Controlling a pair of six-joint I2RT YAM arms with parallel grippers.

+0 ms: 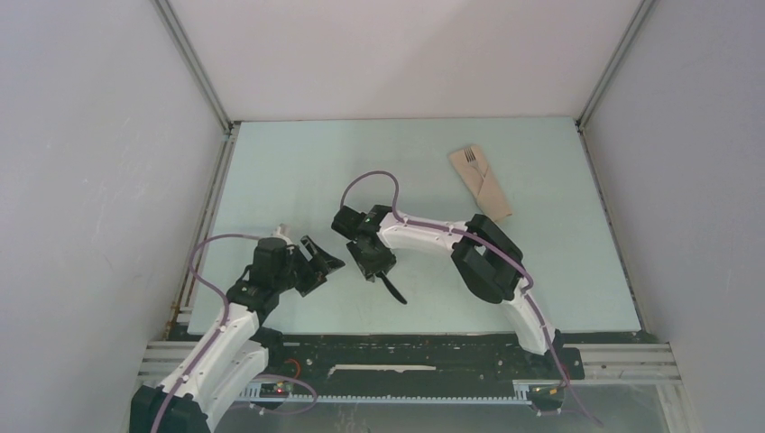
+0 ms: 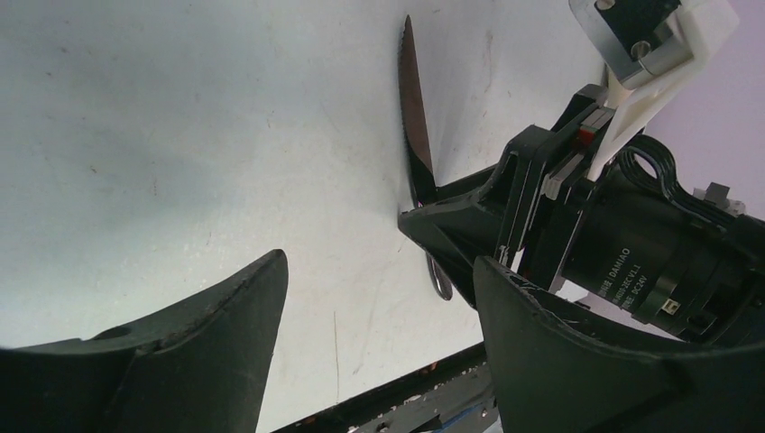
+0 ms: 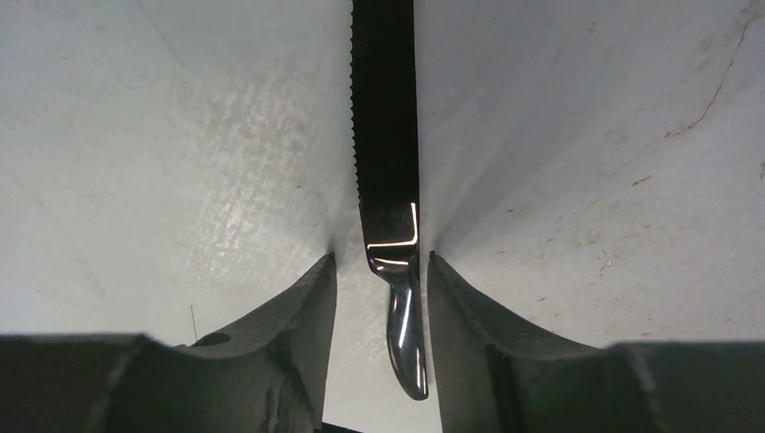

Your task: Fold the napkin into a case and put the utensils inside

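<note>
A dark knife (image 3: 388, 126) with a serrated blade lies flat on the table. Its narrow shiny end (image 3: 408, 347) points toward the front edge. My right gripper is low over it, with one finger on each side of the knife's neck. The fingers are partly open, and a gap shows on the left side. In the left wrist view these fingers (image 2: 428, 221) hide the knife's middle. To the left, my left gripper (image 1: 330, 267) stands open and empty. A tan folded napkin (image 1: 492, 198) lies at the back right, holding a fork (image 1: 472, 160) whose tines stick out.
The table's front edge (image 1: 433, 334) is close to the knife and both grippers. Free surface (image 1: 298, 162) stretches across the back left, and more lies at the right. The right arm (image 1: 433, 236) crosses the table's middle.
</note>
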